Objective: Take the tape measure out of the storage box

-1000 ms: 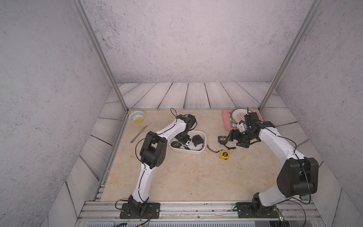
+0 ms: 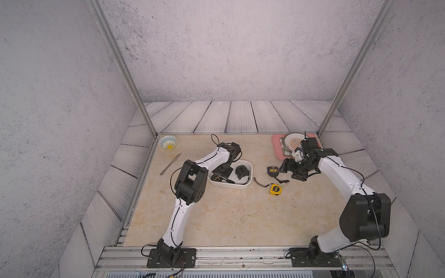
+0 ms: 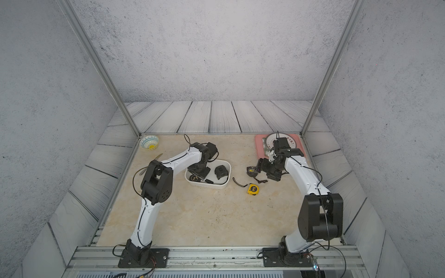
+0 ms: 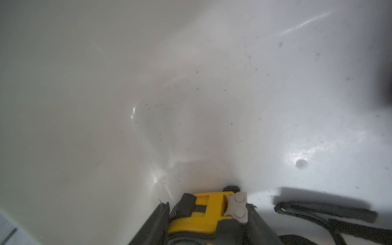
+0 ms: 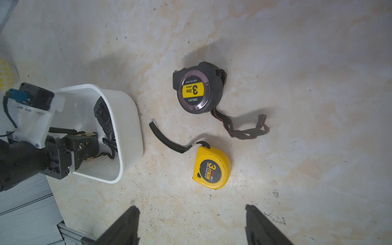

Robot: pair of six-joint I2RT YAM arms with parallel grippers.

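Note:
Inside the white storage box (image 2: 238, 186), my left gripper points down over a yellow-and-black tape measure (image 4: 204, 212). Its fingers (image 4: 157, 222) stand on either side of the tape's case, part closed and very near it; whether both press on it I cannot tell. A second, dark tape measure (image 2: 241, 172) lies on the right side of the box. Two more are out on the table: a black one (image 5: 196, 89) and a yellow one (image 5: 212, 167). My right gripper hangs open and empty above the table to the right.
A patterned bowl (image 2: 167, 142) and a knife (image 2: 170, 164) lie at the left. At the back right a pink tray (image 2: 278, 147) carries a white plate (image 2: 294, 140). The front of the table is bare.
My left gripper has shifted slightly left and toward the front inside the box, covering more of the tape measure there. The right arm and the tapes on the table look unmoved.

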